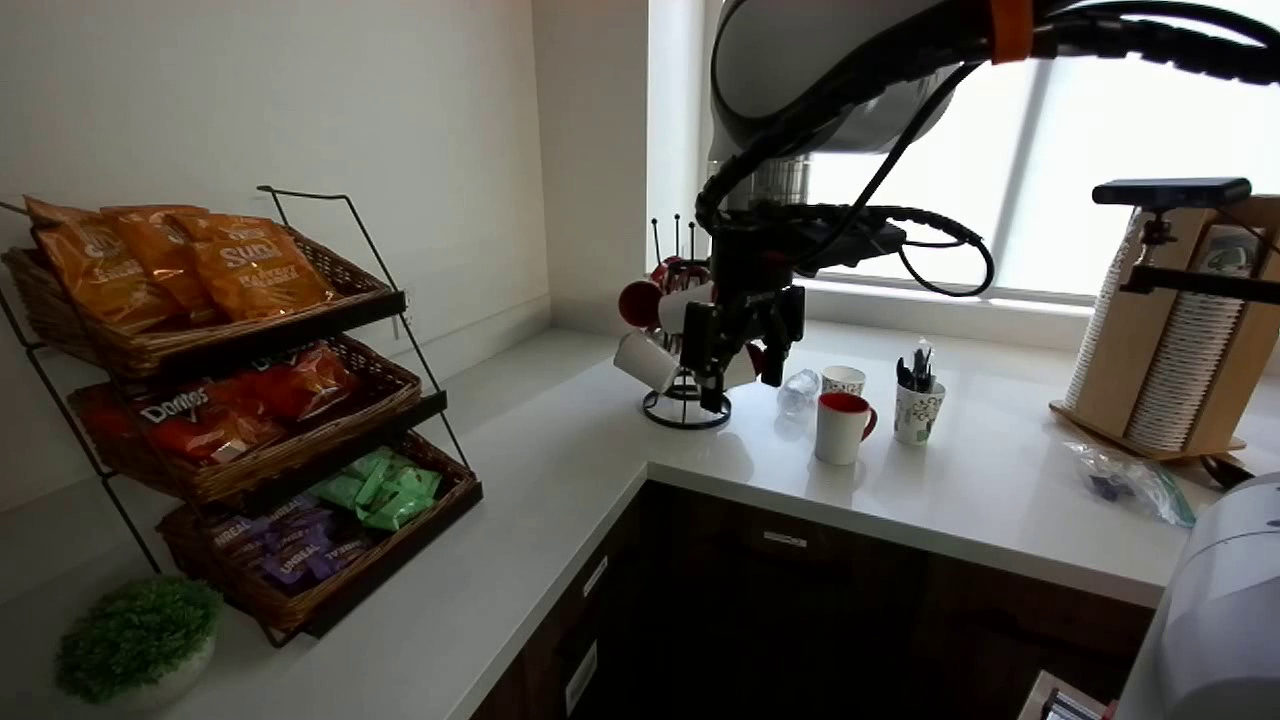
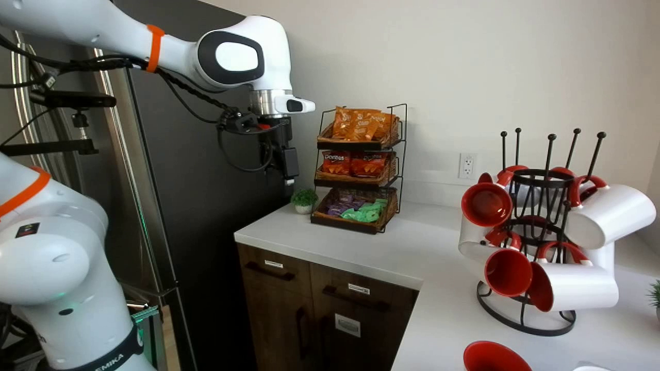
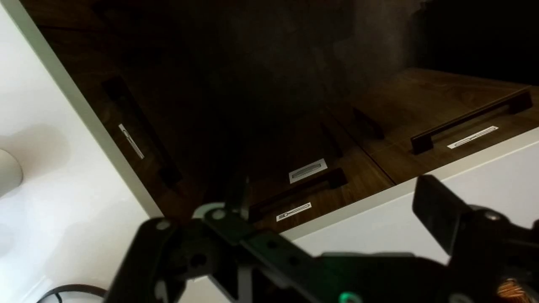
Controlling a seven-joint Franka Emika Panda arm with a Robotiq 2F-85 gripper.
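My gripper hangs fingers-down in the air, its fingers apart and nothing between them. In exterior view 1 it overlaps the mug rack, which stands farther back on the counter. From exterior view 2, the gripper shows side-on, to the left of the snack rack. In the wrist view one dark finger is on the right, over the counter edge, with dark drawers below. A white mug with a red inside stands upright on the counter, right of the gripper in exterior view 1.
A patterned cup of black utensils, another cup and a clear cup stand near the mug. Farther right are a wooden lid holder and a plastic bag. Bare counter lies beside the snack baskets.
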